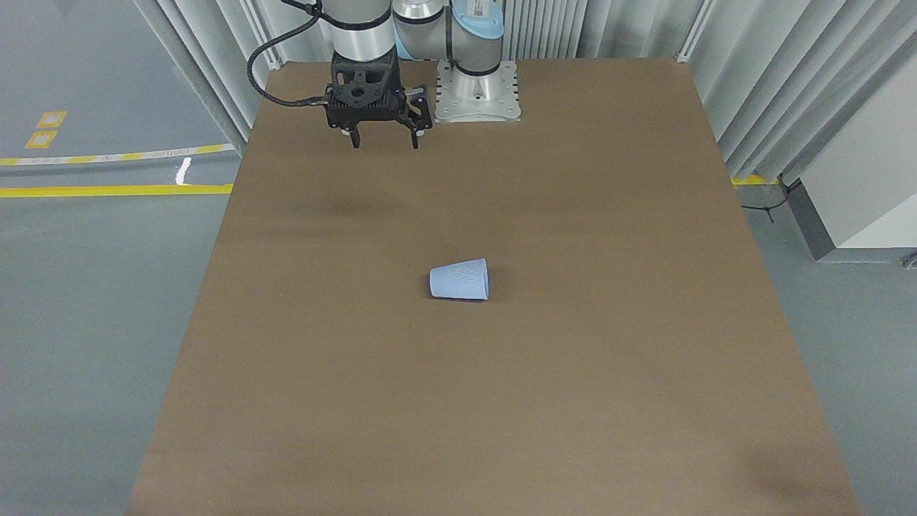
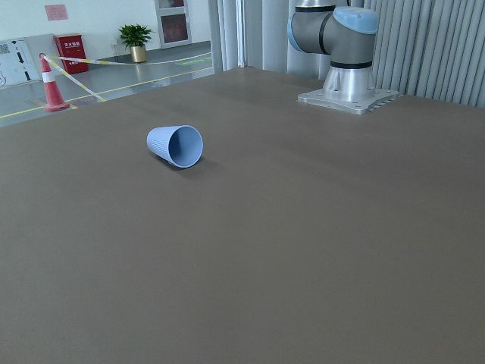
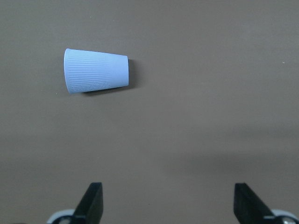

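Note:
A light blue ribbed cup (image 1: 458, 279) lies on its side near the middle of the brown table, its mouth facing right in the front view; the left view shows the cup (image 2: 162, 144) with its open end toward the camera. My black gripper (image 1: 385, 137) hangs over the far part of the table, behind the cup and somewhat left of it, with its fingers apart and empty. In the wrist view the cup (image 3: 93, 70) lies upper left, beyond the open fingertips (image 3: 93, 196).
The arm's base plate (image 1: 477, 107) is fixed at the table's far edge. The rest of the tabletop (image 1: 481, 404) is bare. Curtains stand behind the table, and floor lies beyond both side edges.

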